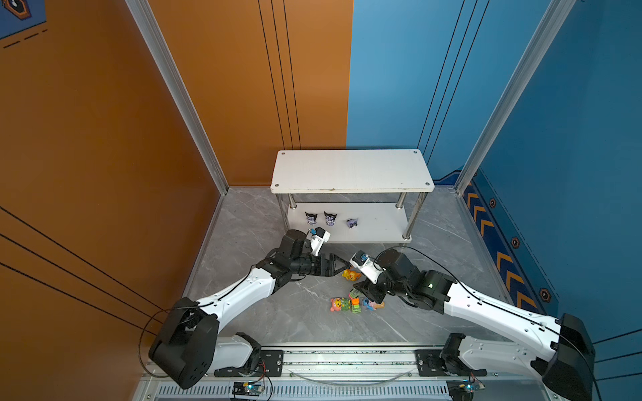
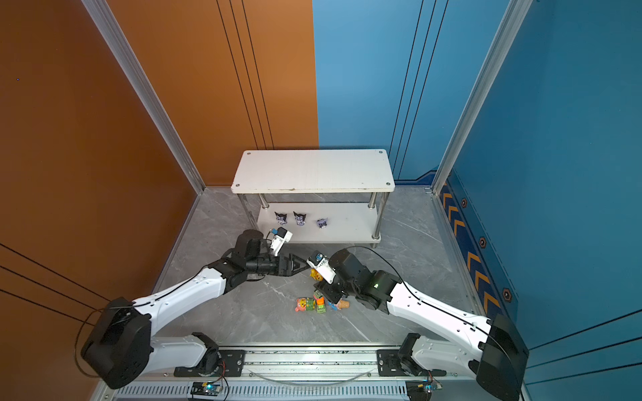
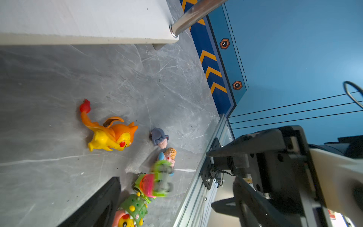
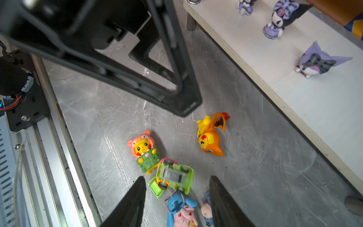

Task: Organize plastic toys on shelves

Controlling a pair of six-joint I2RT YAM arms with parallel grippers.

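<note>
My left gripper stands open and empty, its tips near the right gripper. My right gripper is open too, over the toys. A green toy car with pink on it, wheels showing, is apart from all fingers; it looks blurred and above the other toys in the left wrist view. Below are a pikachu in a pink hood, an orange-green toy, a blue figure and a grey-capped figure. An orange dragon-like toy lies by itself. Three purple-black figures, occupy the lower shelf.
The upper shelf is bare, and the lower one has free room on its right. A metal post stands at the shelf's right front. Both grippers are close together over the floor. Grey floor is clear at the left.
</note>
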